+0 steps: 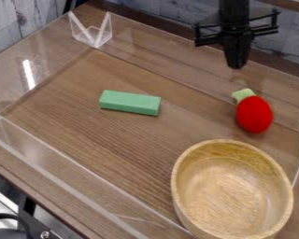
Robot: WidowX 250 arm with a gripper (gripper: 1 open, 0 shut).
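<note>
My black gripper (235, 49) is high at the back right of the table, above and behind a red oval object (253, 116); it looks shut, with nothing visible between its fingers. A small pale green piece (241, 95) touches or adjoins the red object at its back. A green rectangular block (130, 103) lies at centre left. A large cream bowl (231, 229) sits at the front right.
A clear plastic or wire item (92, 28) stands at the back left. The wooden table (102, 168) is mostly bare in the middle and left. Cables lie at the front left edge, and a grey wall runs behind.
</note>
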